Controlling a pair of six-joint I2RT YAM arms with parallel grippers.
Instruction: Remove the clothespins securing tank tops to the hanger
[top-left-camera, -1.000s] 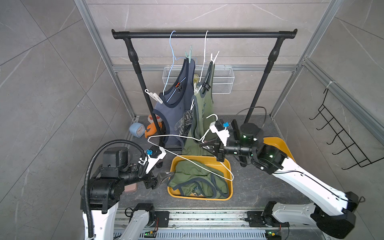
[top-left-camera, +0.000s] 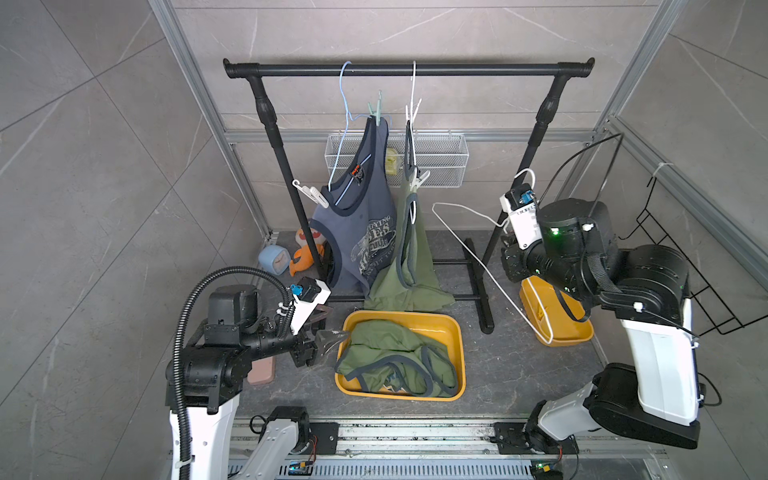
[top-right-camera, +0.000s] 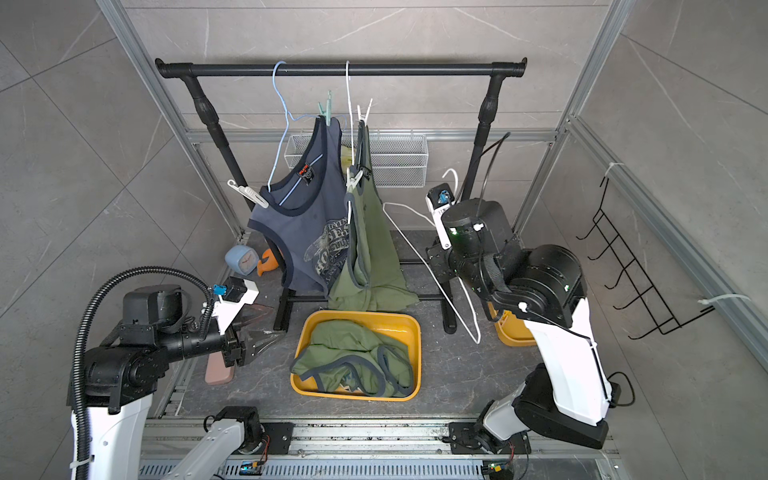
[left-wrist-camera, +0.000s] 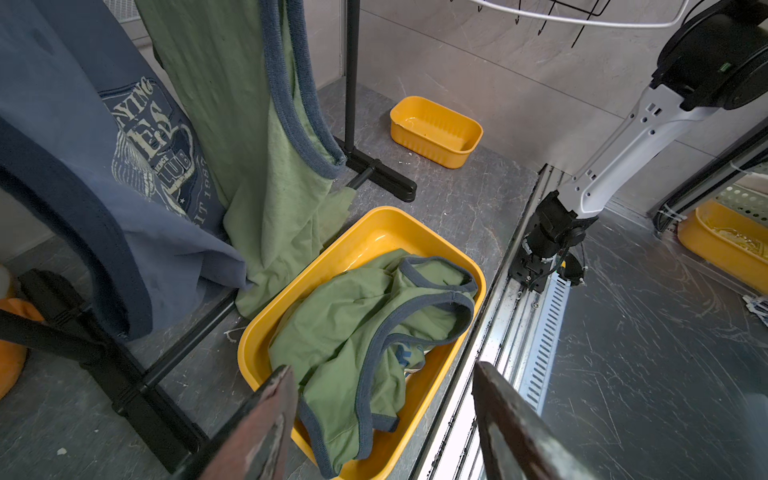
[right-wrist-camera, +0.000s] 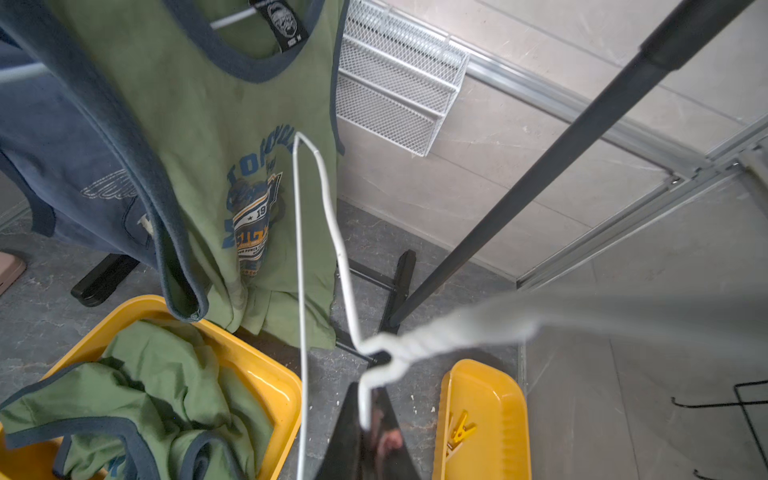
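My right gripper is shut on the neck of an empty white wire hanger (right-wrist-camera: 344, 276), held right of the rack. Open and empty, my left gripper stays at the left of the middle yellow bin. A blue tank top (top-left-camera: 360, 216) hangs from the blue hanger (top-left-camera: 344, 104), with a green clothespin (top-left-camera: 376, 112) and a white clothespin (top-left-camera: 312, 194) at its straps. Beside it, a green tank top (top-left-camera: 408, 264) hangs from another white hanger (top-left-camera: 413, 88); white clothespins (top-left-camera: 417, 181) show at its straps. Another green tank top (left-wrist-camera: 352, 344) lies crumpled in the bin (left-wrist-camera: 384, 228).
The black rack rail (top-left-camera: 448, 69) spans the back, a mesh basket (top-left-camera: 440, 160) behind it. A second yellow bin (right-wrist-camera: 480, 416) at the right holds yellow clothespins (right-wrist-camera: 460, 429). Black hooks (top-right-camera: 640, 288) hang along the right wall. Toys (top-left-camera: 304, 256) lie left of the rack.
My right arm has swung rightward with the empty hanger, from above the middle bin to the right of the rack. The hanging green tank top has swayed and turned. The left arm has barely moved.
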